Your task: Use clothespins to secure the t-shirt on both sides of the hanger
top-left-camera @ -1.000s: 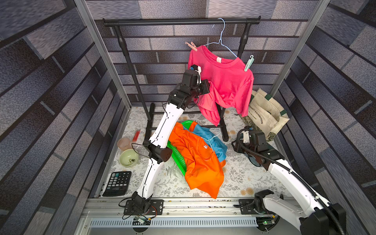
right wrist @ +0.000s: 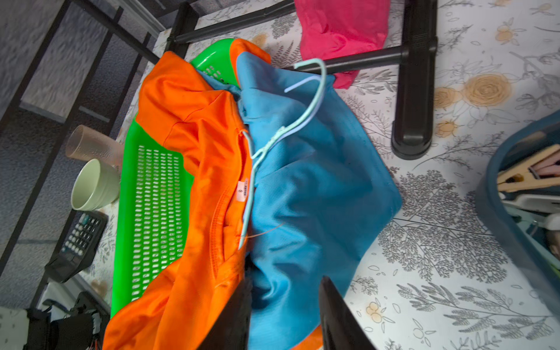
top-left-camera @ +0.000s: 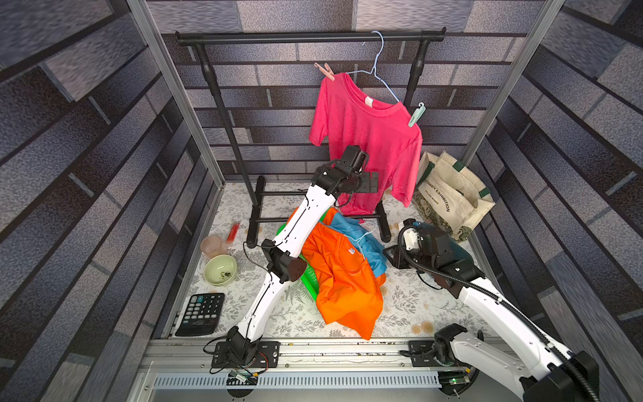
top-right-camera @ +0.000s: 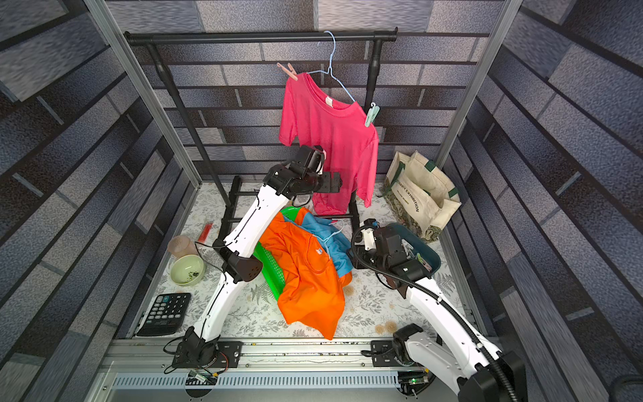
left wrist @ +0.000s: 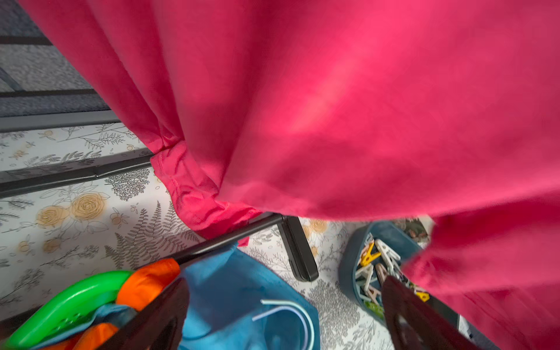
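The pink t-shirt (top-left-camera: 368,134) hangs from a light blue hanger (top-left-camera: 376,63) on the black rack. A pink clothespin (top-left-camera: 326,71) is at its left shoulder, a green clothespin (top-left-camera: 416,114) at its right. My left gripper (top-left-camera: 370,182) is in front of the shirt's lower body. In the left wrist view its fingers (left wrist: 160,318) are wide apart, below the shirt's hem, with no cloth between them. Low on the right, my right gripper is partly open, its fingers apart and nothing gripped; the blue shirt (right wrist: 315,192) shows beyond them.
A green basket (right wrist: 154,204) holds orange (top-left-camera: 348,268) and blue clothes with another hanger (right wrist: 274,140). The blue bin (left wrist: 350,274) of clothespins stands at the right, near a canvas bag (top-left-camera: 455,194). Bowl (top-left-camera: 220,270) and calculator (top-left-camera: 200,314) lie left.
My left gripper has moved lower and to the right, and the shirt's bunched lower part now hangs down loosely. The shirt has swung a little left. My right gripper has shifted slightly left.
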